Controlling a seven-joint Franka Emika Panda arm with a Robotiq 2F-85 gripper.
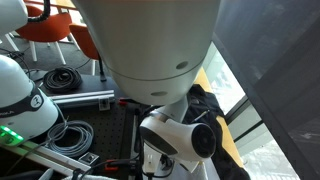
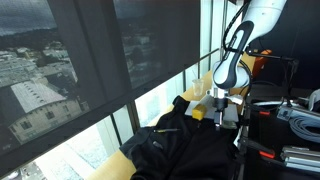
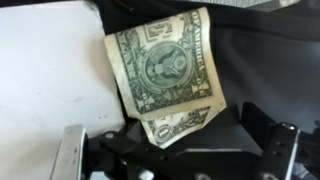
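A creased dollar bill (image 3: pixel 165 65), its lower end folded over, lies on dark cloth beside a white flat surface in the wrist view. My gripper stands open over it, one finger (image 3: pixel 70 150) to the left over the white area and the other (image 3: pixel 275 140) to the right over the cloth. The bill sits between and ahead of the fingers, and nothing is gripped. Part of its lower end is hidden by the gripper body. In exterior view 2 the arm (image 2: pixel 232 75) reaches down to the table; the bill cannot be made out there.
Black cloth (image 2: pixel 165 145) spreads over much of the table in exterior view 2. A yellow object (image 2: pixel 198 111) lies near the arm. A white flat surface (image 3: pixel 45 70) borders the bill. Coiled cable (image 1: pixel 70 138) and the robot's own links fill much of exterior view 1.
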